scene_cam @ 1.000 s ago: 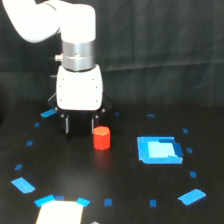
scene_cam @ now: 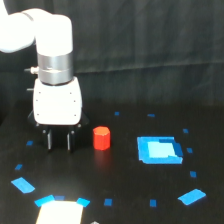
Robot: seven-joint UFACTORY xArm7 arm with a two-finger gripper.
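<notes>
My gripper hangs at the left, pointing down, its two dark fingers apart with nothing visible between them. To its right a small red block stands on the dark table, apart from the fingers. Further right lies a blue tray with a white floor; nothing shows inside it. How high the fingertips are above the table is hard to tell.
Blue tape strips and small blue marks are scattered over the dark table. A white object cuts into the bottom edge at left. Between the red block and the tray the surface is clear.
The gripper has moved left and lower in the view, away from behind the red block. Block and tray have stayed in place.
</notes>
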